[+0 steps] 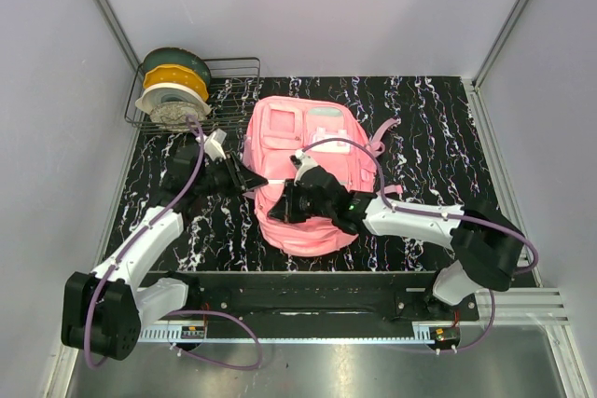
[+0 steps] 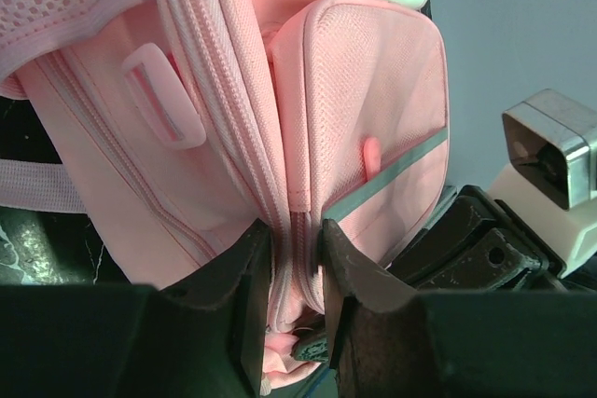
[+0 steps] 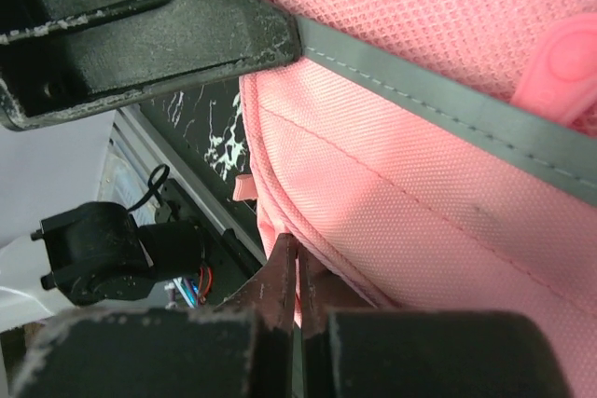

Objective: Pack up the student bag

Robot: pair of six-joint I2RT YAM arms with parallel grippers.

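Observation:
The pink student bag (image 1: 312, 165) lies on the dark marbled surface. At its left side, my left gripper (image 1: 258, 182) is shut on the bag; the left wrist view shows a fold of pink fabric and zipper edge (image 2: 297, 202) between its fingers. My right gripper (image 1: 277, 215) is just below, over the bag's lower left part. In the right wrist view its fingertips (image 3: 284, 263) are together at the piped edge (image 3: 317, 249) of the bag. It is shut, and nothing clear shows between the fingers. The bag's inside is hidden.
A wire rack (image 1: 238, 90) with several plates (image 1: 177, 76) stands at the back left, close to the bag. Both grippers are very near each other. Bare surface (image 1: 438, 137) lies to the right of the bag.

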